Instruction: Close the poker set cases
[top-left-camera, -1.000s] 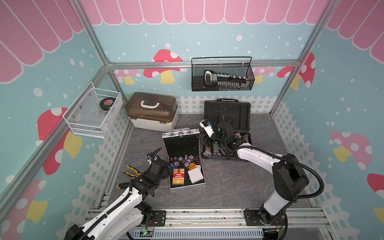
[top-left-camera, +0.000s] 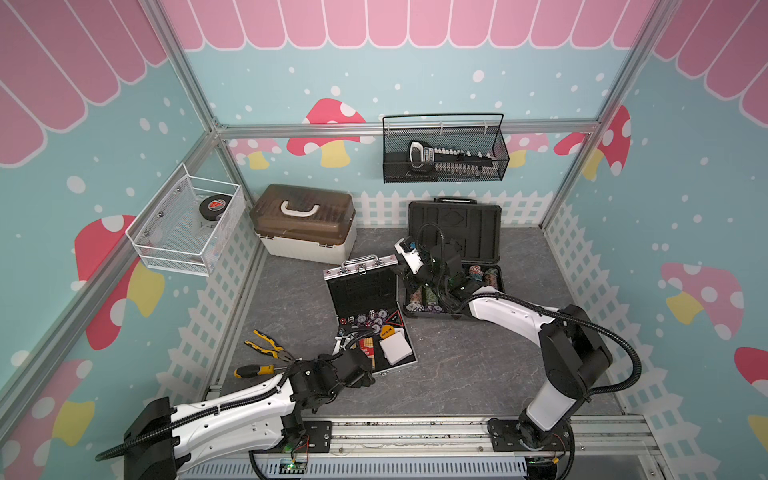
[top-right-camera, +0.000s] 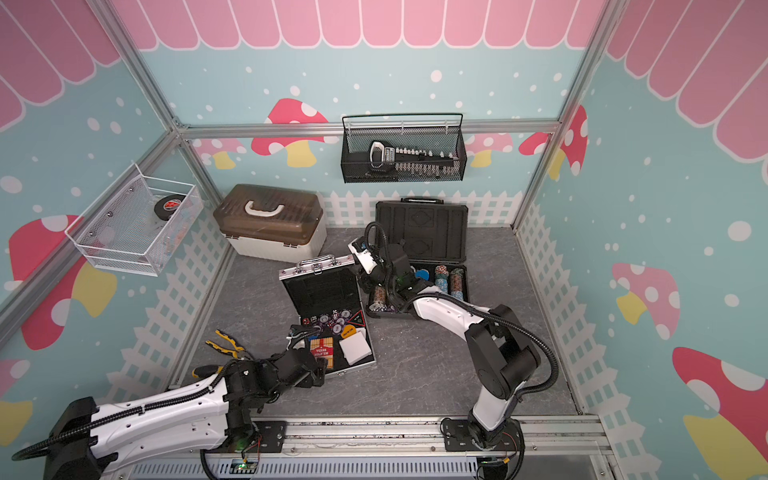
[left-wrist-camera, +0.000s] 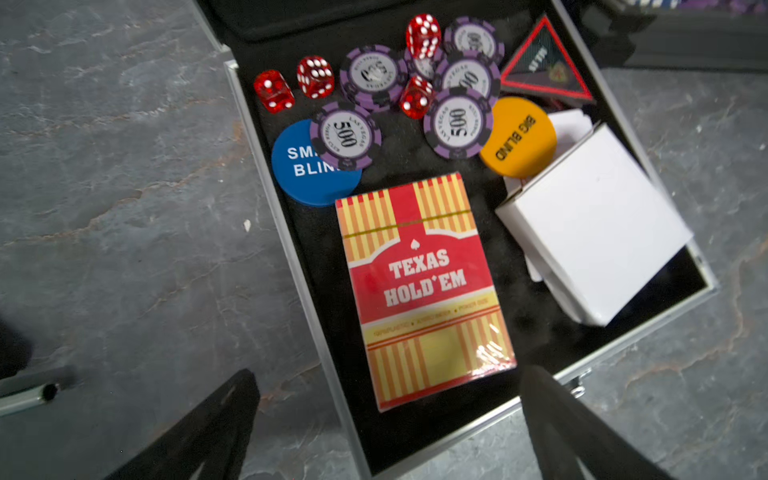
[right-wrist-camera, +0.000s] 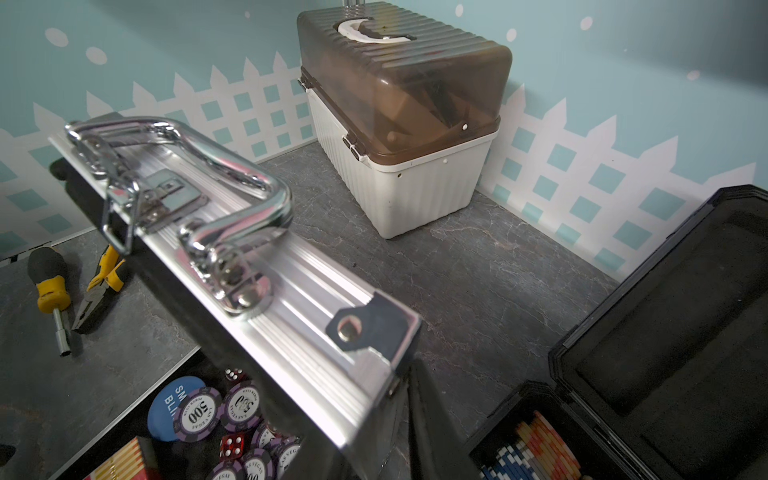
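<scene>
The silver poker case (top-left-camera: 389, 370) stands with its lid (top-left-camera: 361, 292) raised. Inside are a Texas Hold'em card box (left-wrist-camera: 424, 288), a white box (left-wrist-camera: 600, 232), chips and red dice. Over the front left of this case, my left gripper is open, its fingers spread and empty. At the right corner of the raised silver lid (right-wrist-camera: 304, 320) is my right gripper; whether it grips the edge is unclear. The black poker case (top-right-camera: 462, 280), filled with chips, has its lid (top-right-camera: 424, 230) up behind my right arm.
A brown-lidded toolbox (top-left-camera: 304, 224) stands at the back left. Pliers (top-left-camera: 268, 345) and a screwdriver (top-left-camera: 254, 371) lie left of the silver case. A white basket (top-left-camera: 188, 228) and a black basket (top-left-camera: 445, 152) hang on the walls. The table's right front is clear.
My left gripper has swung right, from beside the silver case to over its front left. The silver case's base has turned slightly to the right. My right arm has shifted a little left.
</scene>
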